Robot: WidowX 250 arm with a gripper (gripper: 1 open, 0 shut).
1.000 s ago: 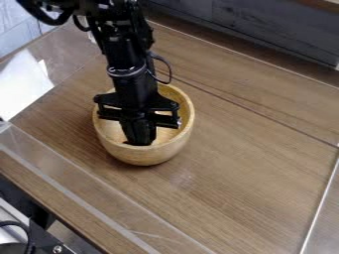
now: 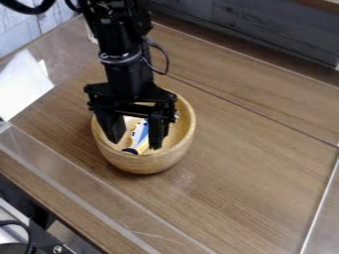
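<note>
A round wooden bowl (image 2: 173, 150) sits on the table. My black gripper (image 2: 135, 130) hangs over its middle, open, its two fingers reaching down to the bowl's inside. Between and just below the fingers a white, blue and yellow item (image 2: 138, 140) shows in the bowl; the gripper partly hides it, and I cannot tell exactly what it is.
The wooden table (image 2: 252, 169) is clear to the right and behind the bowl. A white sheet-like patch (image 2: 19, 83) is at the left edge. A grey back wall (image 2: 252, 35) bounds the far side, and the table's front edge runs at lower left.
My gripper has risen a little within the bowl and its fingers stand apart, showing the white, blue and yellow item that was hidden before.
</note>
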